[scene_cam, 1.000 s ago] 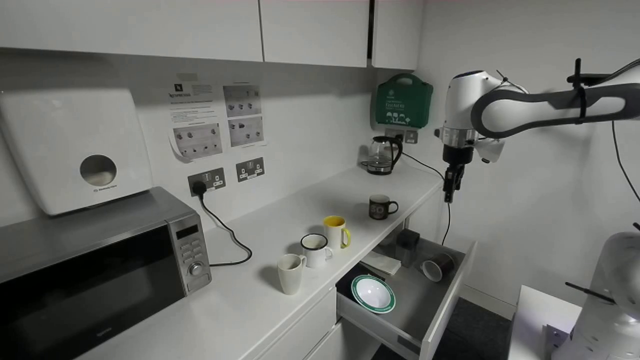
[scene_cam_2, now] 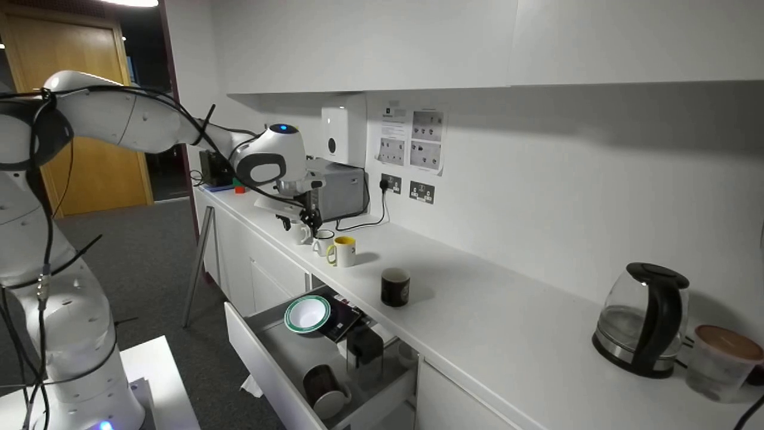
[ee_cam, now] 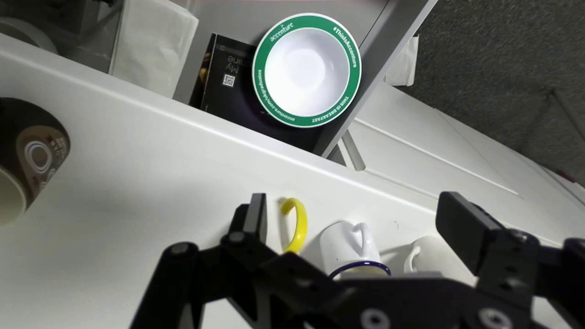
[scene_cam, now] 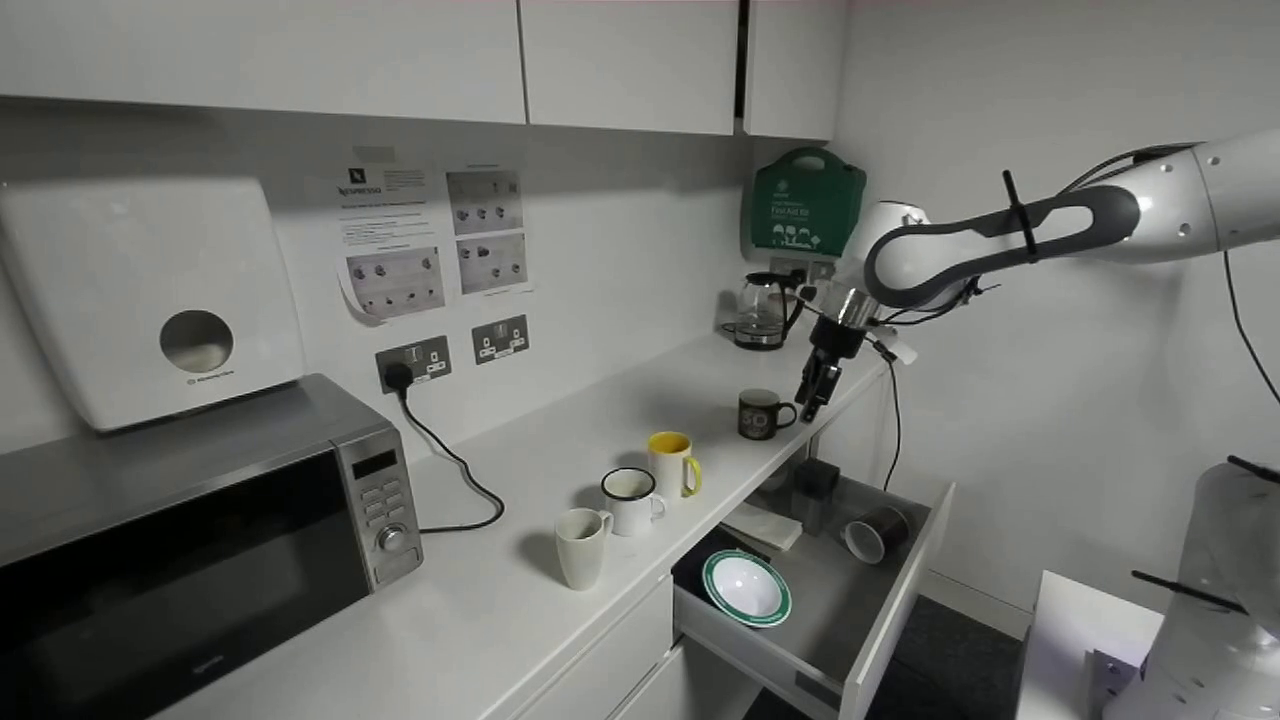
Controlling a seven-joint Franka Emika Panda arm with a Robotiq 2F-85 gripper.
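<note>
My gripper is open, its two fingers wide apart in the wrist view with nothing held between them. In exterior view 1 the gripper (scene_cam: 818, 396) hangs above the counter edge, tilted. Mugs line the counter: a black mug (scene_cam: 758, 416), a yellow-lined white mug (scene_cam: 667, 466), a white mug with a dark rim (scene_cam: 631, 504) and a plain cream mug (scene_cam: 581, 552). The open drawer holds a green-rimmed white bowl (ee_cam: 307, 71) and a dark mug (scene_cam_2: 320, 387) on its side. My gripper body partly covers the yellow-handled mug (ee_cam: 296, 225) in the wrist view.
A glass kettle (scene_cam_2: 639, 322) and a lidded tub (scene_cam_2: 720, 365) occupy the counter's far end. The microwave (scene_cam: 192, 564) takes up the other end. A black box (ee_cam: 236, 93) lies beneath the bowl. Bare counter extends between the black mug and kettle.
My arm has swung left in exterior view 1 and reached inward, from out over the drawer's far side to near the black mug. The gripper has tilted. Mugs and drawer look unmoved.
</note>
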